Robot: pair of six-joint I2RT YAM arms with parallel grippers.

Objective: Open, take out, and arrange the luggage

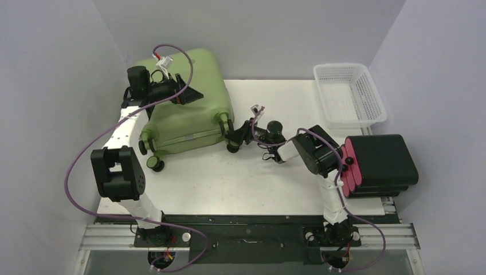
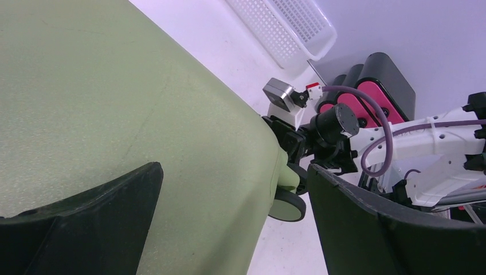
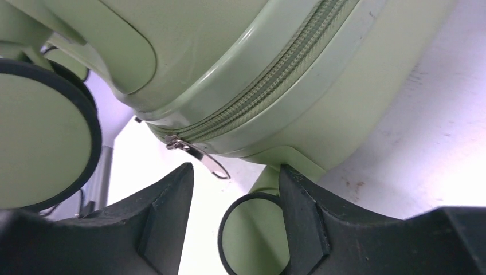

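Note:
The green suitcase (image 1: 189, 114) lies at the back left, wheels toward the front. My left gripper (image 1: 186, 91) is open above its top; in the left wrist view its fingers frame the green shell (image 2: 114, 86). At the suitcase's right front corner sits my right gripper (image 1: 238, 132), open beside a wheel. In the right wrist view the zipper (image 3: 258, 80) runs along the side, its metal pull (image 3: 198, 153) hanging just above and between the fingertips, with a green wheel (image 3: 252, 235) below.
A white basket (image 1: 348, 94) stands at the back right. A dark stacked case with pink faces (image 1: 378, 166) is at the right, near the right arm. The table's front middle is clear.

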